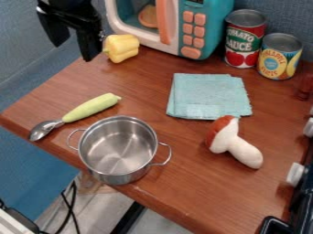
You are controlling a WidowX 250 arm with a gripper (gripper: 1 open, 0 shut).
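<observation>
My black gripper (73,32) hangs at the top left, above the table's back-left edge, just left of a yellow pepper-like toy (120,47); I cannot make out whether its fingers are open or shut. A steel pot (117,151) with two handles sits empty near the front left. Beside it lies a spoon with a pale green handle (88,108). A folded light blue cloth (208,96) lies in the middle right, and a white toy with a red part (235,146) lies below it.
A teal toy microwave (191,23) stands at the back. Two cans (243,41) (279,59) stand back right. Black appliance edges line the right side (291,210). The middle of the wooden table is clear.
</observation>
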